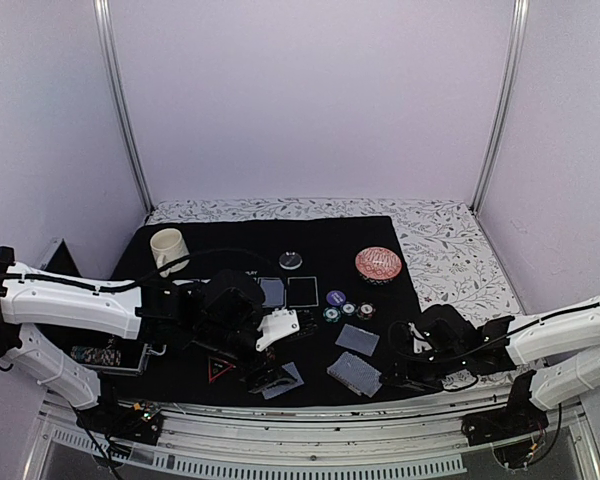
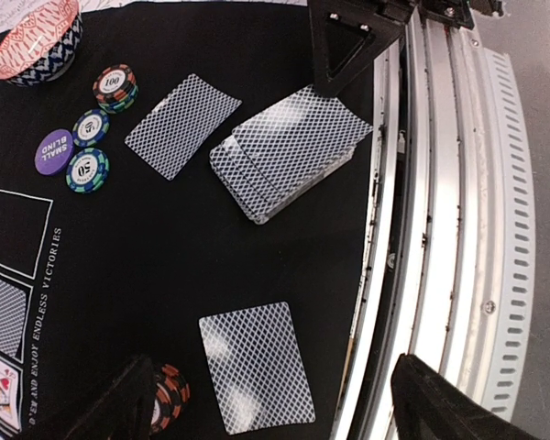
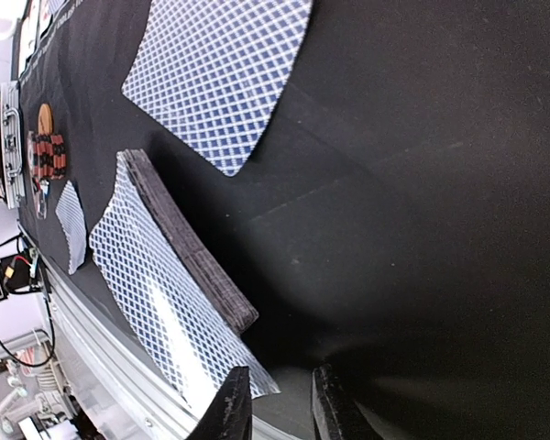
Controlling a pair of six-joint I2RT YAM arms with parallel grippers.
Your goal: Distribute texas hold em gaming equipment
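Note:
A stack of face-down cards (image 2: 289, 147) lies near the mat's front edge, its top cards askew over the dark block beneath (image 3: 188, 238). A single card (image 2: 183, 124) lies behind it, another card (image 2: 255, 367) to its left. My left gripper hangs over that left card, fingers part open with nothing between them. My right gripper is low at the right end of the stack, fingers a little apart, the top card's corner seen between them. Poker chips (image 2: 115, 87) and a small blind button (image 2: 54, 151) sit behind.
A red patterned bowl (image 1: 377, 264) is at the back right, a white mug (image 1: 168, 245) at the back left. A metal case (image 1: 110, 355) lies at the left. The metal rail (image 2: 422, 275) runs along the front edge.

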